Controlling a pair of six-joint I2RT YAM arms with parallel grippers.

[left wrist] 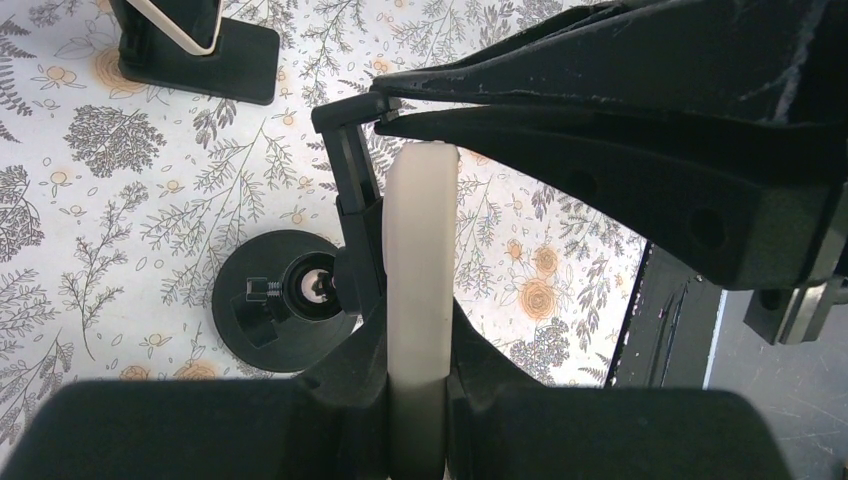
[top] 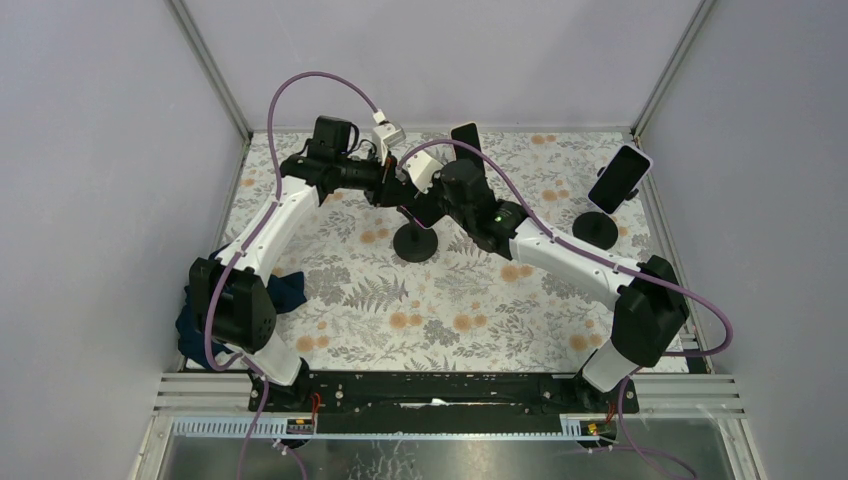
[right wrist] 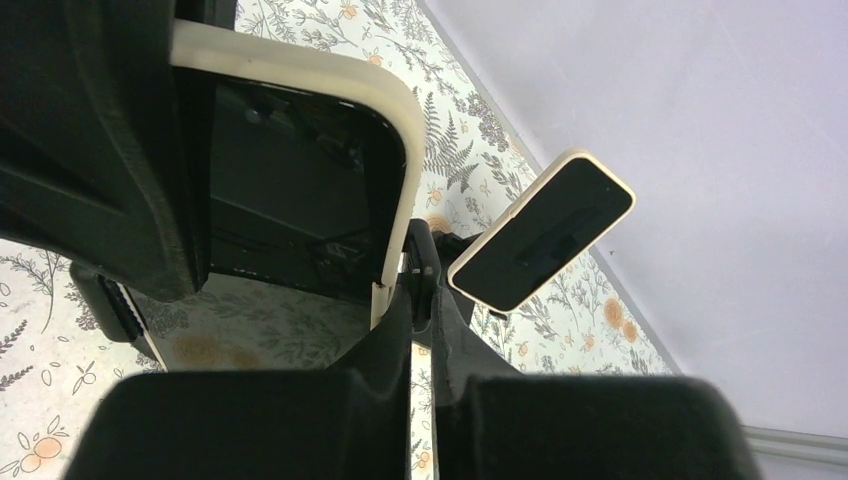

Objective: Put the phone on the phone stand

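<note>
Both arms meet over a black round-based stand (top: 415,243) at the middle. My left gripper is shut on a cream-edged phone (left wrist: 418,270), held edge-on above that stand, whose upright (left wrist: 355,165) shows just beside it. In the right wrist view the phone (right wrist: 305,190) has a dark screen. My right gripper is shut at a black piece at the phone's edge, apparently part of the stand; exactly what it grips is hard to tell. Whether the phone rests on the stand is hidden.
Another phone on a stand (top: 620,178) stands at the right, and one (top: 467,145) at the back. A dark cloth (top: 285,291) lies at the left. The front middle of the table is clear.
</note>
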